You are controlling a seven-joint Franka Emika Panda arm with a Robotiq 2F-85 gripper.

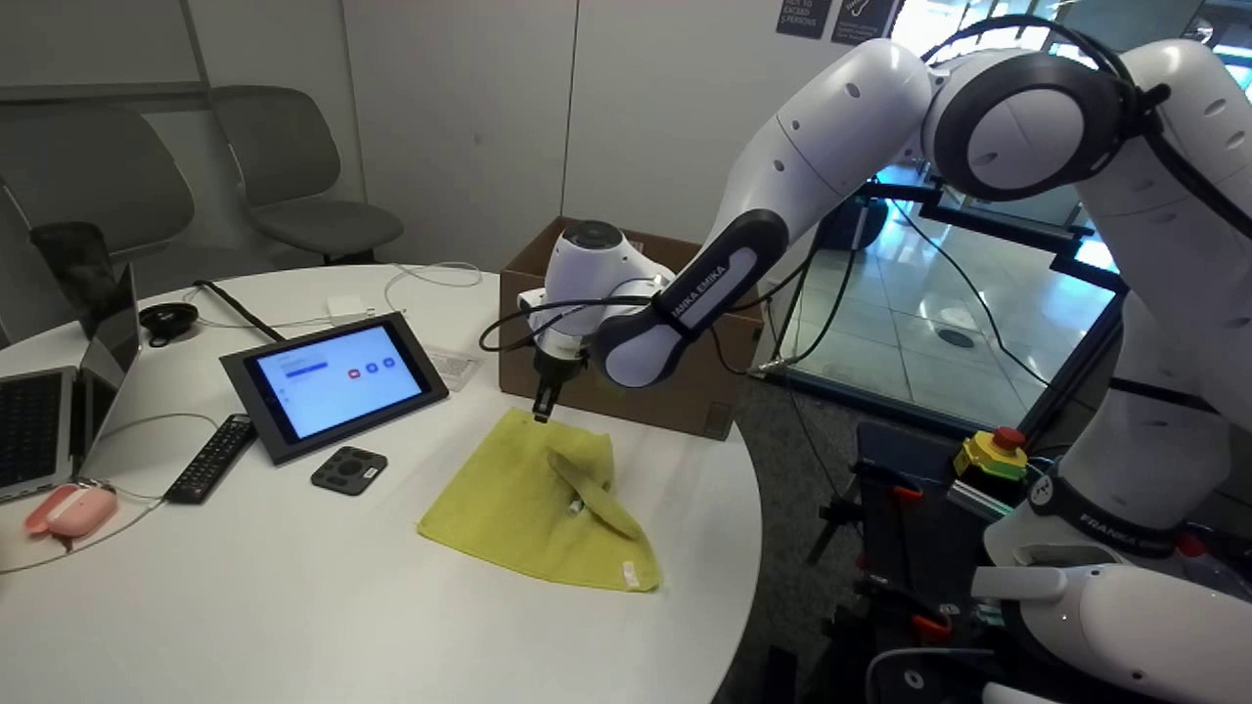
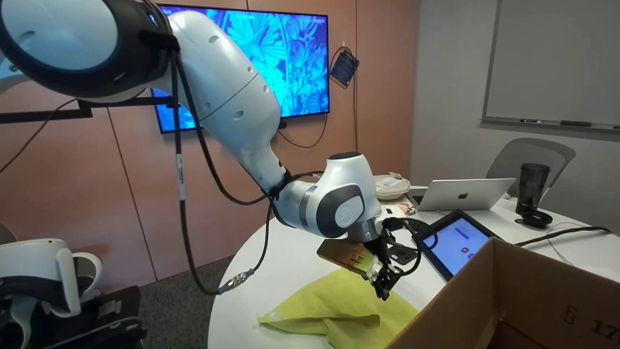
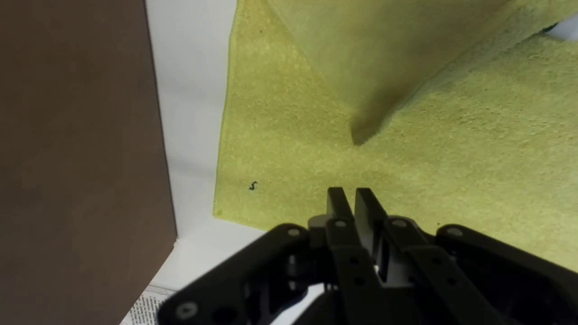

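Note:
A yellow cloth (image 1: 505,493) lies on the white table, one corner folded over into a loose flap (image 3: 379,70). The end of a marker (image 1: 575,506) peeks out from beneath that fold; the rest is covered. Over the cloth's far corner, near the box, hangs my gripper (image 1: 542,416), also seen above the cloth in the second exterior view (image 2: 382,294). Its fingers (image 3: 337,203) are drawn close together in the wrist view, with a narrow slit between the tips and nothing visible in it. The folded flap lies apart from the fingertips.
An open cardboard box (image 1: 622,405) stands right behind the cloth, close to my gripper. To the left are a tablet (image 1: 340,375), a small black remote puck (image 1: 348,469) and a long remote (image 1: 211,458). The table's front is clear.

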